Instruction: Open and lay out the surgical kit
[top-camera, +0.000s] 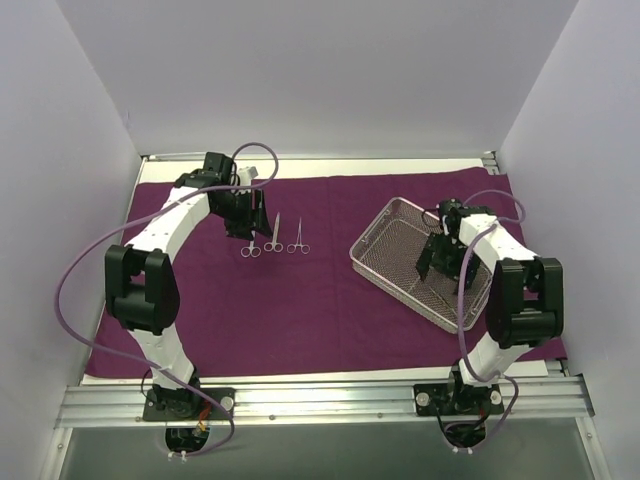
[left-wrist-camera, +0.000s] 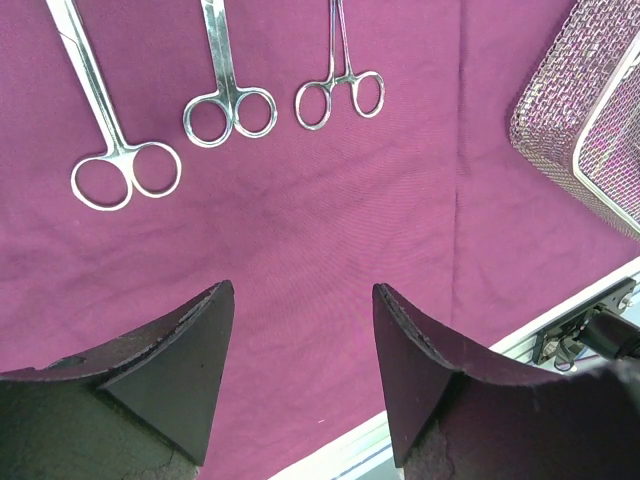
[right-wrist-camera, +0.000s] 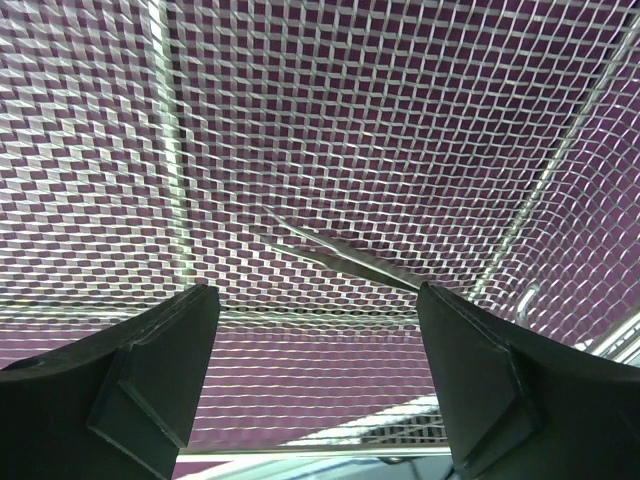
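Note:
Three steel instruments lie side by side at left of the cloth: long scissors (left-wrist-camera: 100, 110), shorter scissors (left-wrist-camera: 222, 60) and a slim clamp (left-wrist-camera: 340, 60), ring handles towards the front. My left gripper (top-camera: 252, 233) is open above the long scissors and partly hides them in the top view. No instrument is between its fingers. At right, the wire mesh basket (top-camera: 400, 292) contains metal tweezers (right-wrist-camera: 350, 262). Over these hangs my right gripper, open; its right finger (right-wrist-camera: 470, 350) overlaps one tweezer end in the right wrist view.
The purple cloth (top-camera: 260, 325) is bare in front of the instruments and between them and the basket. Raised mesh walls and a wire rim (top-camera: 378, 284) surround the basket floor. The right arm hides part of the basket.

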